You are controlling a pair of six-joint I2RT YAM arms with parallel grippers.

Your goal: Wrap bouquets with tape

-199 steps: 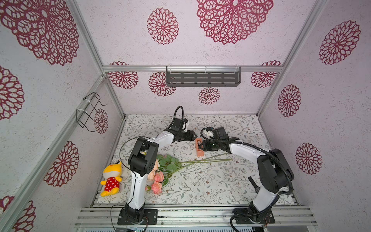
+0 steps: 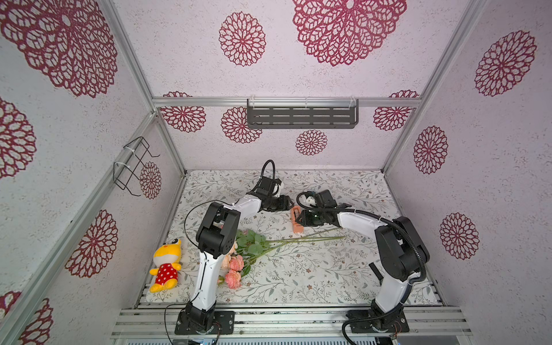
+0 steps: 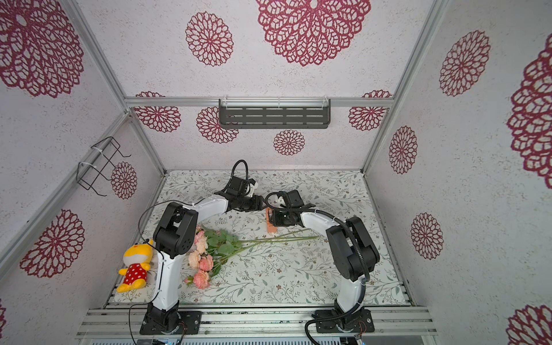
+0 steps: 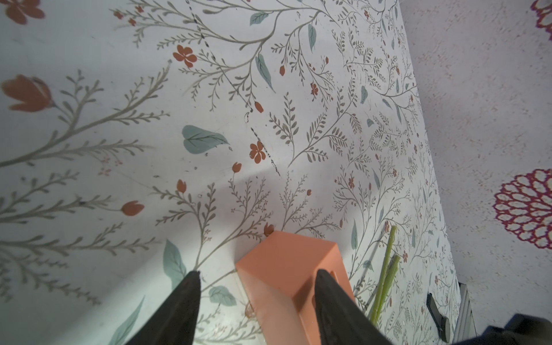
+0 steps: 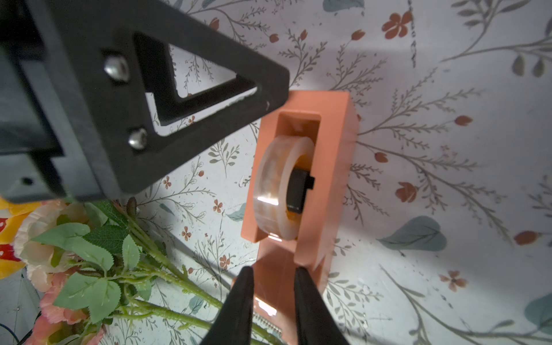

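Observation:
An orange tape dispenser (image 5: 339,149) with a clear tape roll (image 5: 270,189) stands mid-table. My left gripper is open at one end of it, fingertips either side of its upper corner in the left wrist view. My right gripper is over the dispenser, fingers parted in front of its lower end; whether they touch it I cannot tell. The bouquet of pink and cream roses (image 2: 235,263) lies front left, its long green stems (image 2: 322,238) reaching right past the dispenser.
A yellow plush toy (image 2: 166,264) in red lies at the left edge. The table's back is clear, and a small black object lies at the front right. A grey shelf (image 2: 302,118) hangs on the back wall.
Both arms have shifted slightly toward the dispenser, the left a little lower and to the right, the right a little to the left. The flowers are unmoved.

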